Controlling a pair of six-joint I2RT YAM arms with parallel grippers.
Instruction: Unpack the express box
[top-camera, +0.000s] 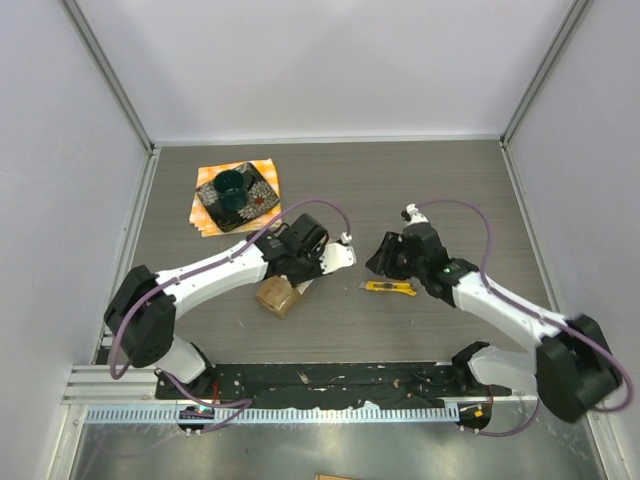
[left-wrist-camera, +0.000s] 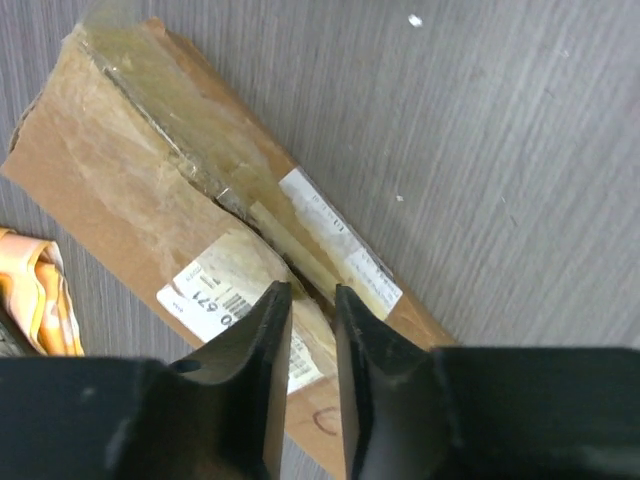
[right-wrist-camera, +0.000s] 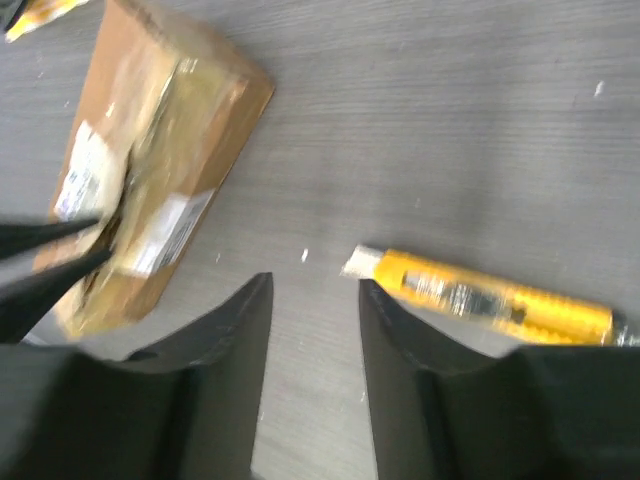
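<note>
The brown cardboard box lies under my left arm, its taped top slit lengthwise in the left wrist view, with white labels along the slit. My left gripper is over the box at the slit, its fingers a little apart, with cardboard showing between them; whether they touch the box cannot be told. A yellow utility knife rests on the table, blade end toward the box. My right gripper stands open just beside that end, with only table between its fingers.
At the back left, a dark green cup stands on a patterned black tray over an orange checked cloth. Bare table lies behind the knife and to its right.
</note>
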